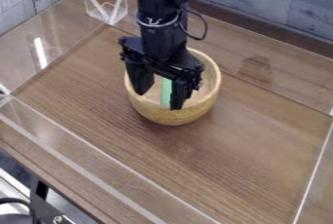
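A round light-wooden bowl (201, 66) sits on the wooden table, with a pale green object (166, 93) upright inside it. The black arm comes down from the top, and its gripper (162, 90) is low in the bowl, around or right beside the green object. Its body hides part of the bowl and much of the green object. Whether the fingers are closed on it cannot be told.
The wooden table (240, 155) is clear to the right and in front. A clear plastic piece is at the left edge, a black cable at the lower left, and a grey panel at the back right.
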